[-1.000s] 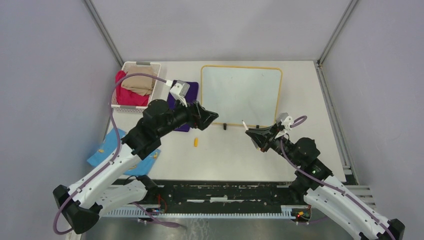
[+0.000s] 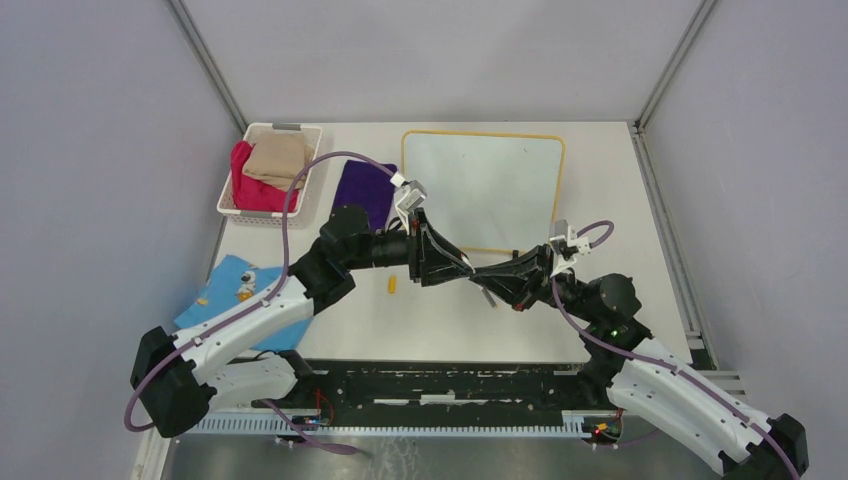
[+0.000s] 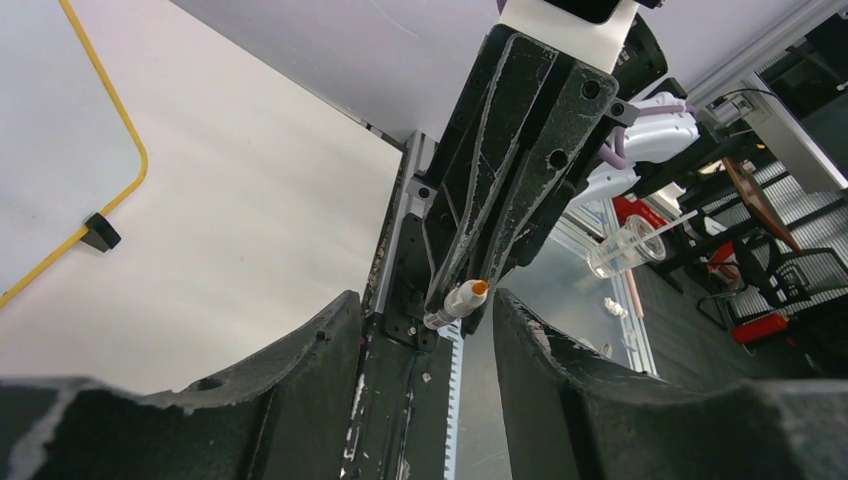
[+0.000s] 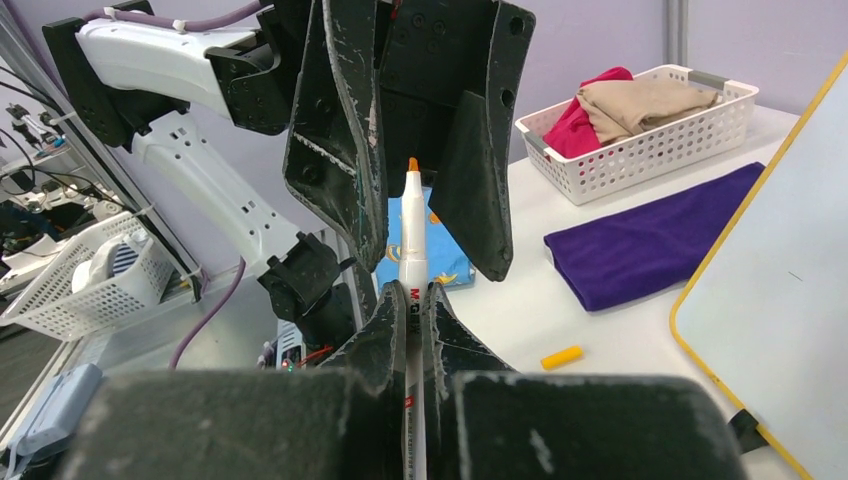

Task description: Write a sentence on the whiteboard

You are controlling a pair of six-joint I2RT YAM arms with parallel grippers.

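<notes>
A white marker with an orange tip [image 4: 414, 230] slants in my right gripper, shut on it, its tip toward my left gripper. In the left wrist view the marker [image 3: 450, 308] shows between the open fingers of my left gripper, which faces the right gripper closely; in the top view the two grippers [image 2: 462, 262] meet over the table in front of the yellow-edged whiteboard [image 2: 482, 185], which lies flat at the back.
A basket of cloths [image 2: 275, 165] is at back left, a purple cloth [image 4: 650, 235] beside the whiteboard, a blue cloth [image 2: 220, 300] at left. A small yellow object [image 4: 561, 357] lies on the table.
My left gripper has moved right and toward the front, toward the marker. The right gripper, holding the marker, has shifted left toward it.
</notes>
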